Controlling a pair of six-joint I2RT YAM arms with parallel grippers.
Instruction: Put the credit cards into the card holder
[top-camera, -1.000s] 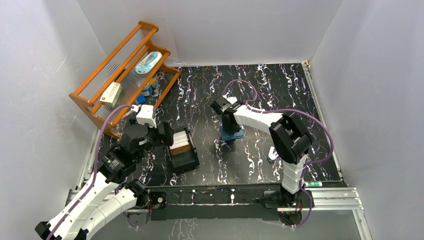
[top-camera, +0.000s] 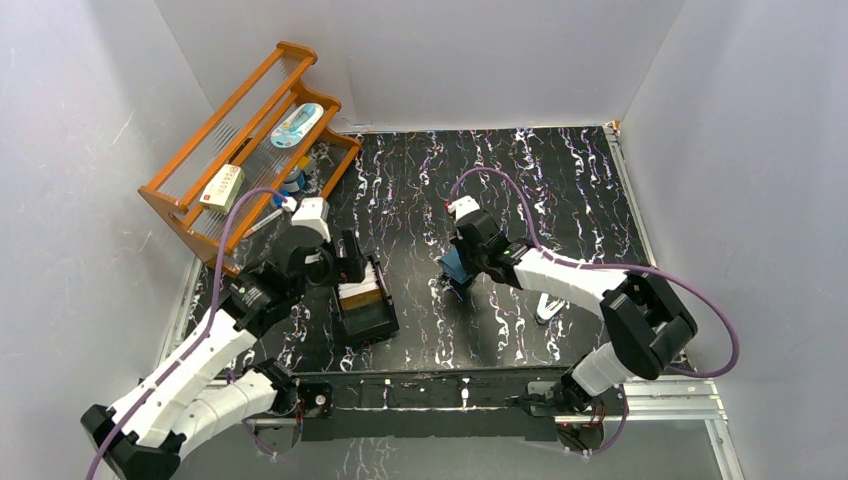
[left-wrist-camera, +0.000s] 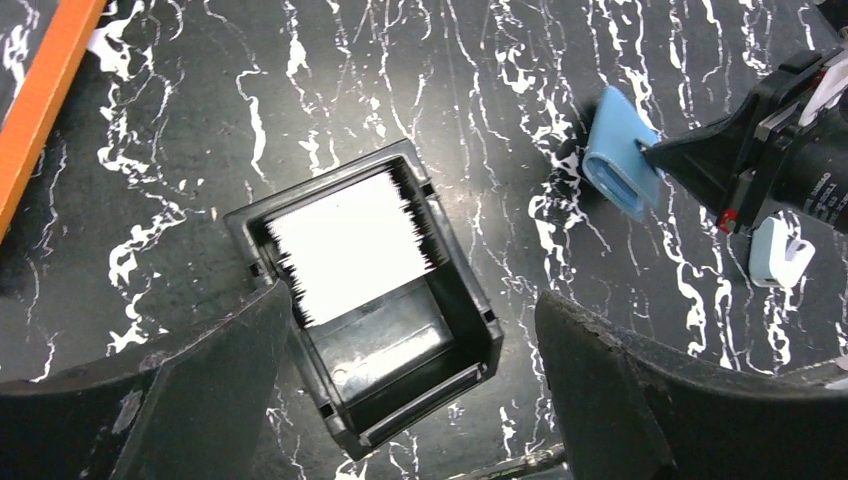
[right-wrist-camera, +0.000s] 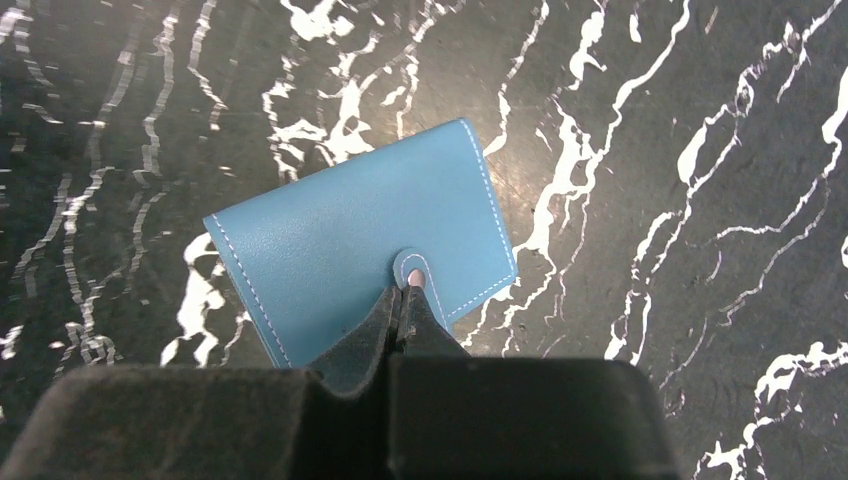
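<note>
A blue stitched card holder (right-wrist-camera: 340, 240) with a snap tab lies on the black marble table right of centre (top-camera: 452, 264). My right gripper is shut, its tips at the tab; nothing shows between them. In the left wrist view, a black tray (left-wrist-camera: 467, 320) holds a stack of white cards (left-wrist-camera: 345, 240) in its upper part. My left gripper hangs open above the tray, nothing between its fingers.
A wooden rack (top-camera: 255, 150) with boxes and bottles stands at the back left. A small white object (top-camera: 548, 308) lies at the right. The back middle and right of the table are clear.
My right arm has swung toward the front right, turning its gripper on the holder, which looks slightly shifted. My left arm has moved a little right.
</note>
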